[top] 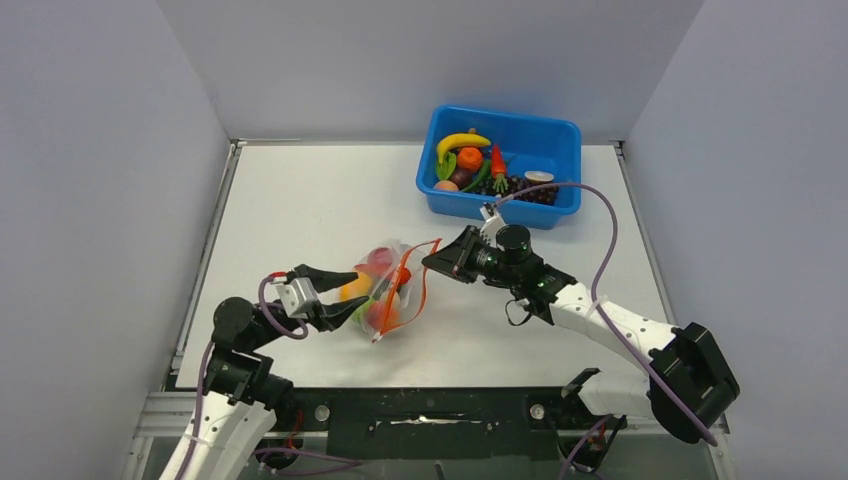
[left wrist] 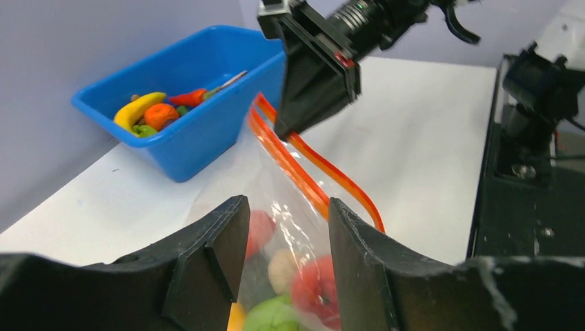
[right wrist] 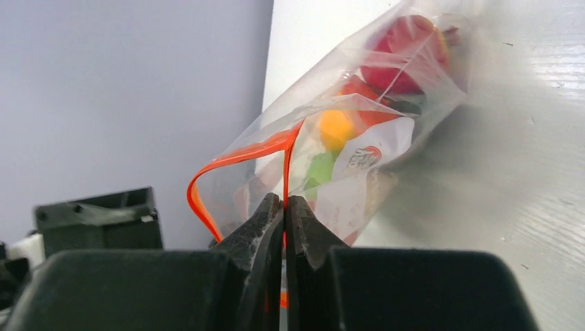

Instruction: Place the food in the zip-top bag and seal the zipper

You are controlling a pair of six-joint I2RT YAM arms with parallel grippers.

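Note:
The clear zip top bag (top: 385, 275), holding food, rests on the table with its orange zipper edge raised toward the right. My right gripper (top: 430, 260) is shut on that zipper edge; in the right wrist view the strip (right wrist: 241, 155) runs down between its fingertips. My left gripper (top: 360, 287) stands open at the bag's left side, its fingers apart in the left wrist view in front of the bag. Red, yellow and green food shows through the plastic (right wrist: 336, 129).
A blue bin (top: 560, 150) with more food, including a banana and a carrot, sits at the back right. The table (top: 290, 200) is clear at back left and front right. Walls border both sides.

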